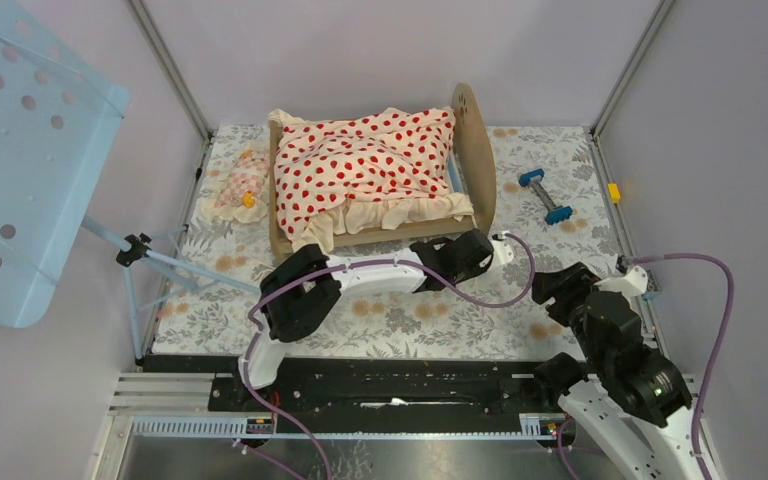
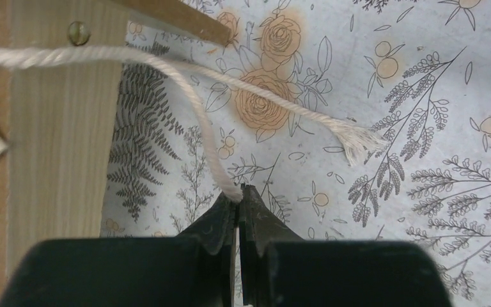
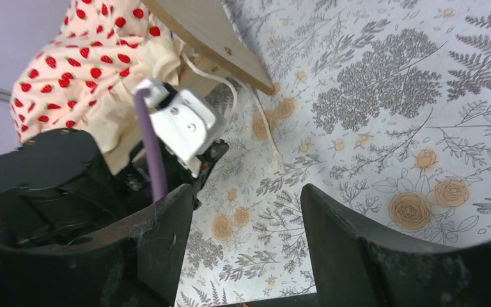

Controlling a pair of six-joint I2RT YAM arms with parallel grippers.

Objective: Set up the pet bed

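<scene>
The wooden pet bed frame (image 1: 475, 150) holds a strawberry-print cushion with a cream ruffle (image 1: 360, 160) at the back centre. A cream rope (image 2: 194, 105) runs from the frame's end board (image 3: 217, 45). My left gripper is shut on that rope beside the bed's front right corner; a second strand with a frayed end (image 2: 351, 137) lies on the floor. My right gripper stands open at the right, with nothing between its fingers, facing the left gripper.
A small frilled cushion (image 1: 240, 185) lies left of the bed, a blue dumbbell (image 1: 558, 213) to its right. A light blue folded panel (image 1: 30, 170) stands at the far left. Floor in front of the bed's right end has my left gripper and the rope over it.
</scene>
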